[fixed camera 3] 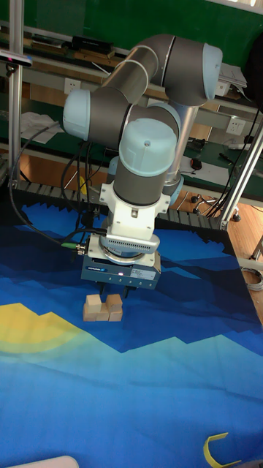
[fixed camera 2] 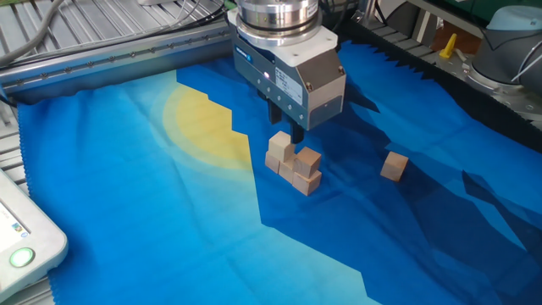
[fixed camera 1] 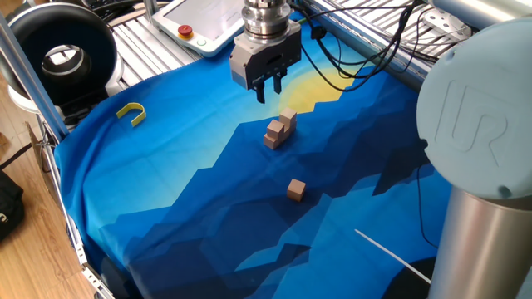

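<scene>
A small cluster of wooden cubes stands on the blue cloth: a base row [fixed camera 2: 306,183] carries a pale cube [fixed camera 2: 281,146] on one end and a browner cube [fixed camera 2: 307,161] on the other, with a gap between the two upper ones. One single cube [fixed camera 1: 296,190] lies apart from them on the dark part of the cloth. Above the cluster hangs my gripper [fixed camera 1: 269,90], pointing down. Its two dark fingers [fixed camera 2: 296,132] are spread, and nothing shows between them. In exterior view 3 the cluster [fixed camera 3: 103,309] sits just in front of the gripper.
A yellow curved piece [fixed camera 1: 131,113] lies near the cloth's edge. The teach pendant [fixed camera 1: 208,21] with its red button is beyond the cloth. Black cables [fixed camera 1: 399,41] loop behind the gripper. Wide areas of the cloth are bare.
</scene>
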